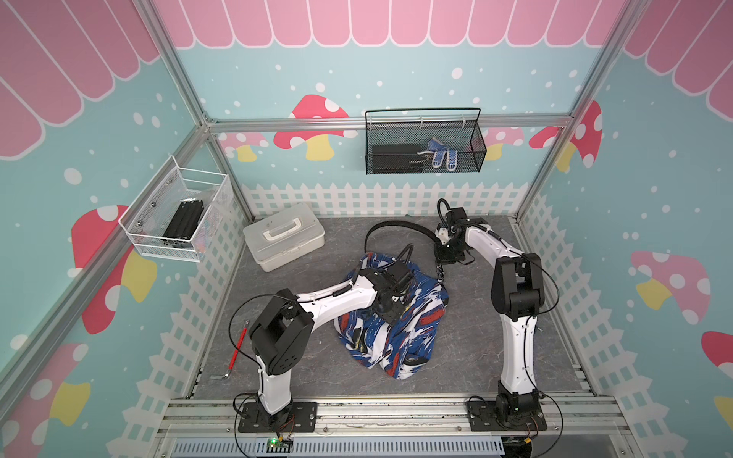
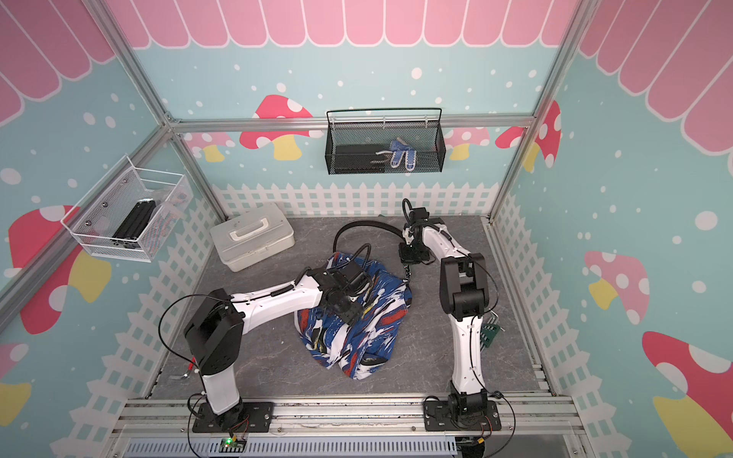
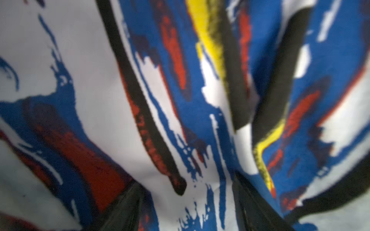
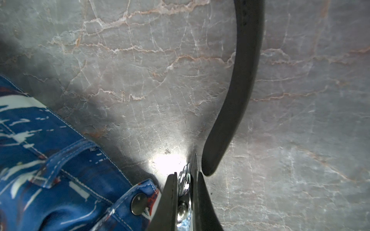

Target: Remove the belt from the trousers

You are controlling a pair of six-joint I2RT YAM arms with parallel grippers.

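Note:
The trousers (image 1: 416,336), blue with white, red and black streaks, lie bunched in the middle of the table. From their far side the black belt (image 1: 397,223) loops back and to the right. In the right wrist view the belt's tapered end lies just beyond my right gripper, which is shut on a shiny metal piece (image 4: 182,209) that looks like the belt's buckle, beside the waistband with its dark snap (image 4: 139,204). My left gripper is open low over the trousers, with printed cloth between and below its fingers; contact cannot be told.
A grey toolbox (image 1: 284,235) stands at the back left. A red-handled tool (image 1: 238,347) lies at the left edge and a green item (image 2: 489,331) at the right. Bare table shows to the right front. Mesh baskets hang on the walls.

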